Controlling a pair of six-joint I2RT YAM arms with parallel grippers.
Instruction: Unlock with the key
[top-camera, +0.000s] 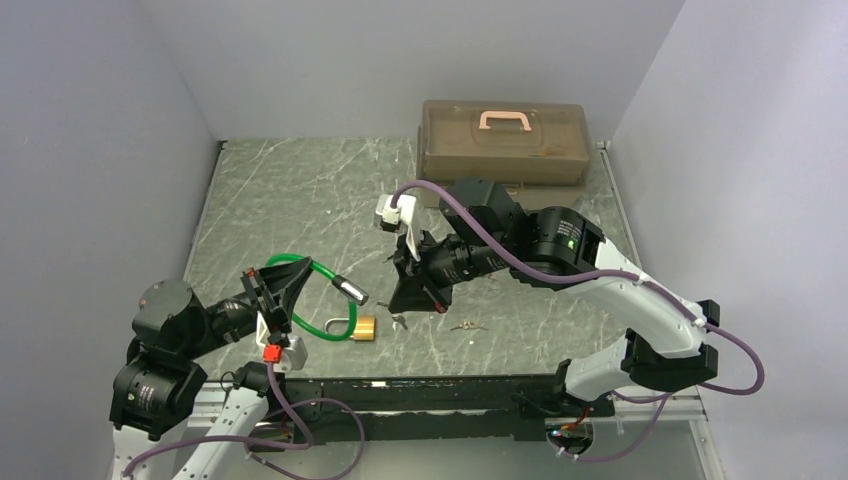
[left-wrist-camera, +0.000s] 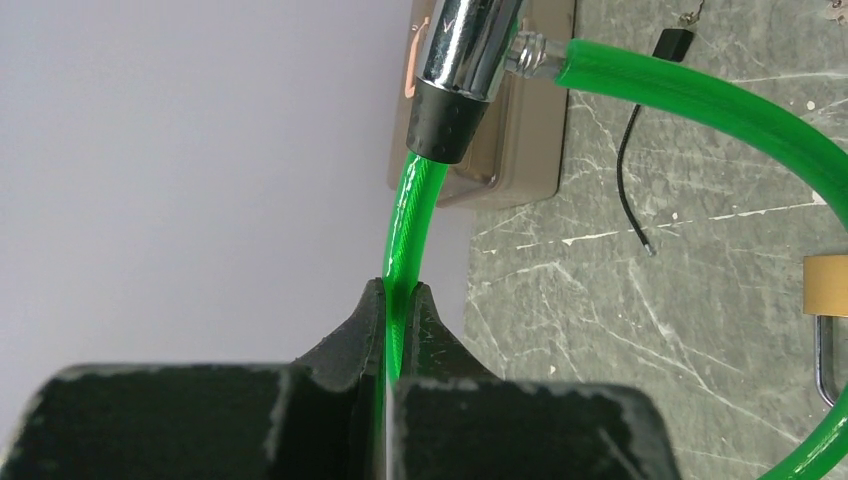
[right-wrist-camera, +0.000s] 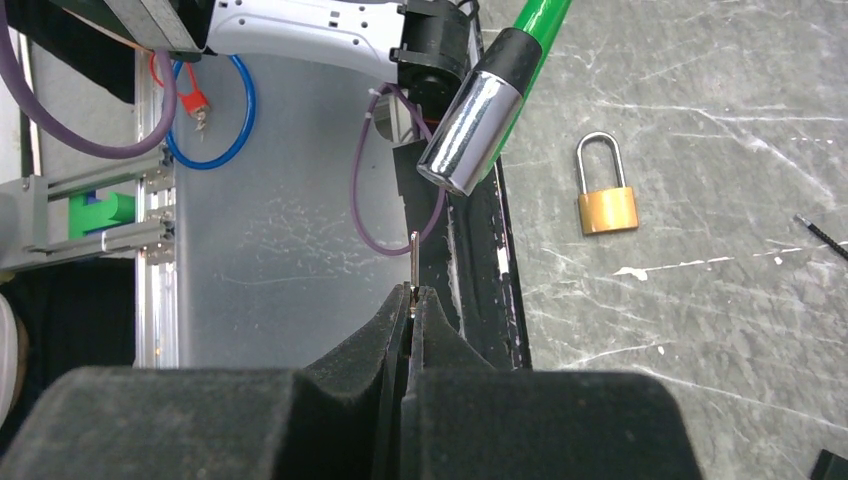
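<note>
In the left wrist view my left gripper is shut on the green cable of a bike lock (left-wrist-camera: 410, 215), just behind its black collar. The chrome lock barrel (top-camera: 350, 290) points toward my right gripper (top-camera: 391, 308) in the top view, a short gap apart. My right gripper is shut on a thin key (right-wrist-camera: 415, 262), whose blade sticks out past the fingertips. In the right wrist view the chrome barrel (right-wrist-camera: 470, 135) stands up and to the right of the key, not touching it. The keyhole cannot be made out.
A brass padlock (top-camera: 365, 328) lies on the grey marbled table below the cable loop. Small keys (top-camera: 467, 326) lie to the right. A brown toolbox (top-camera: 505, 145) stands at the back right. A thin black cable (left-wrist-camera: 628, 170) lies on the table.
</note>
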